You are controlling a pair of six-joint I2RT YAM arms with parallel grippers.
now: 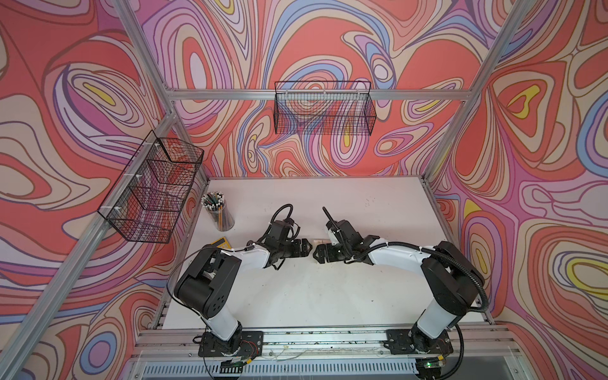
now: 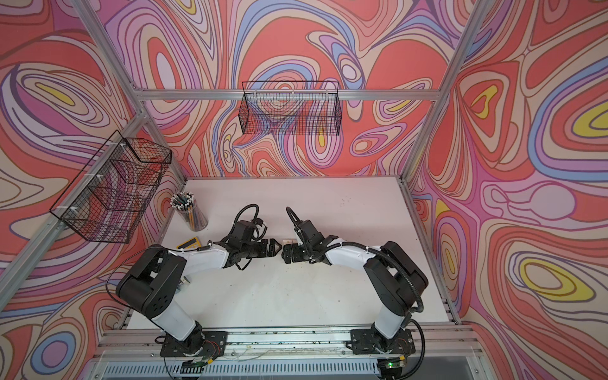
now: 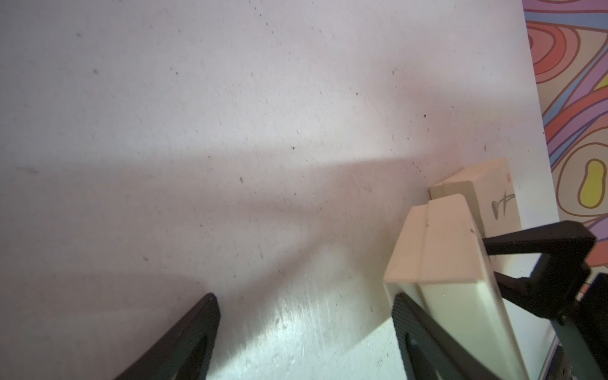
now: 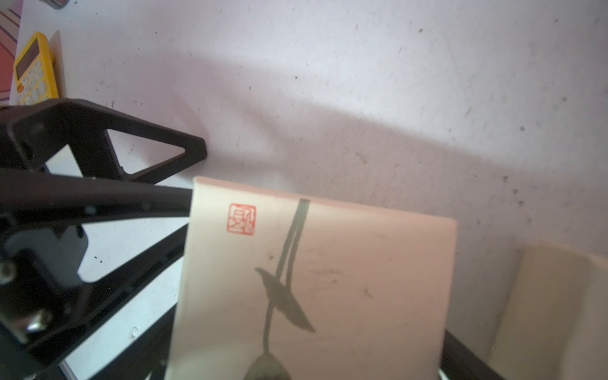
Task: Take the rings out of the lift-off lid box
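A pale lift-off-lid box (image 4: 354,272), with a grey plant drawing and a red seal, stands in front of my right gripper. That gripper is open, one finger to each side of the box. In the left wrist view the box (image 3: 449,247) shows a seam along its side, and a second pale piece (image 3: 484,190) with a grey mark lies behind it. My left gripper stands open over bare table, its right-hand finger close against the box; contact cannot be judged. From above, the arms mostly cover the box. No rings show.
A blurred pale block (image 4: 551,310) lies to the right in the right wrist view. A yellow calculator (image 4: 36,69) and a cup of pens (image 1: 219,212) sit at the table's left. The table's back and front (image 1: 316,291) are clear.
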